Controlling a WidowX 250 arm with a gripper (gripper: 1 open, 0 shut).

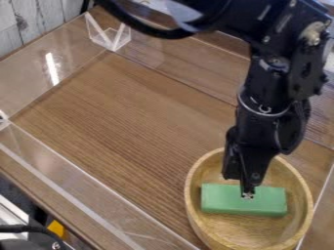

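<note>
My black gripper (247,184) points down into a wooden bowl (209,229) at the lower right, its tips just above a green rectangular block (269,201) lying in the bowl. The tips look close together, and I see nothing between them. Whether they touch the block is hard to tell.
The wooden table (117,117) is clear across its middle and left. Clear plastic edging runs along the lower left, and a clear plastic bracket (109,35) stands at the back left.
</note>
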